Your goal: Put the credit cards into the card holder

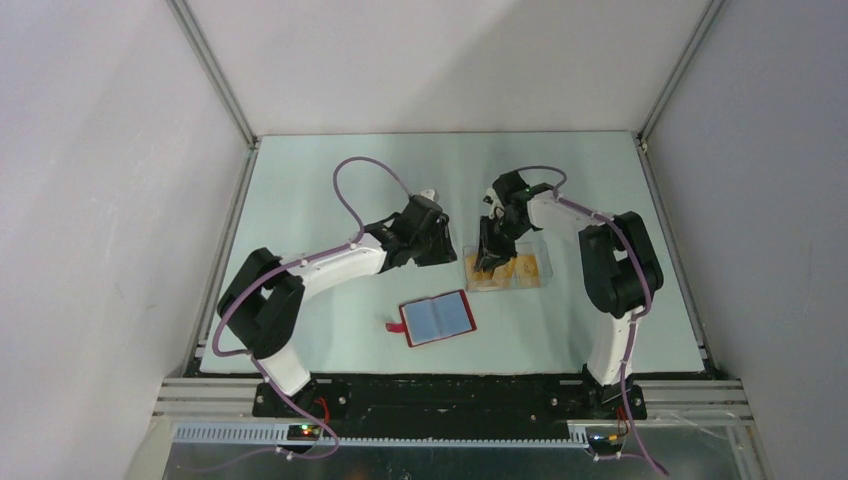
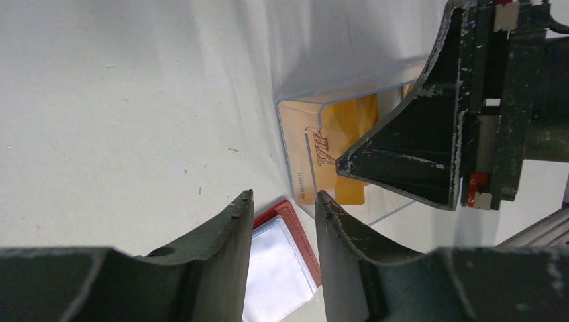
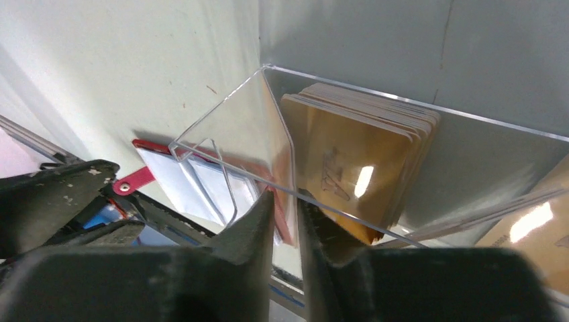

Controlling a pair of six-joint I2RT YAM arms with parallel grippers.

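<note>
A clear box (image 3: 470, 127) holds gold cards (image 3: 362, 154), with a stack of them in its left end. Over that end is my right gripper, part open; no card shows between its fingers. Whether its tips reach below the box's rim I cannot tell. The card holder (image 1: 437, 318), red-edged with pale sleeves, lies spread open on the table in front of the box. Left of the box, above the table, my left gripper stands open and empty. The right gripper's dark finger (image 2: 409, 151) hides part of the cards in the left wrist view.
More gold cards (image 1: 527, 268) lie in the right part of the box, behind a divider (image 3: 483, 216). A red tab (image 1: 394, 327) sticks out from the holder's left side. The table (image 1: 330, 200) is bare at the back and left. The two grippers are close together.
</note>
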